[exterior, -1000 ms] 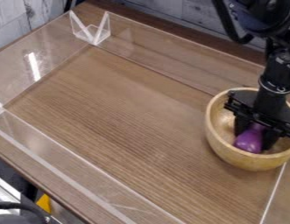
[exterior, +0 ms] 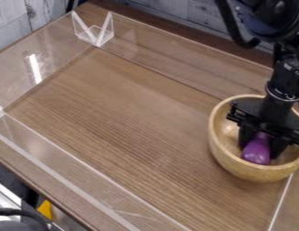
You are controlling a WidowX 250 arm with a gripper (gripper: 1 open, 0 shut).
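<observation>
A round tan bowl [exterior: 221, 143] sits at the right of the wooden table, partly behind my black gripper [exterior: 263, 126], which reaches down into it from the upper right. A purple object [exterior: 256, 152] lies in the bowl between the gripper's fingers, which are shut on it; the finger tips are partly hidden by it and the bowl.
The wooden table [exterior: 103, 126] is clear across the middle and left. A clear plastic V-shaped piece [exterior: 94, 29] stands at the back left edge, and a grey wall runs along the back right. A yellow item [exterior: 45, 209] shows below the front left edge.
The gripper, the purple object and the bowl have shifted slightly toward the front left.
</observation>
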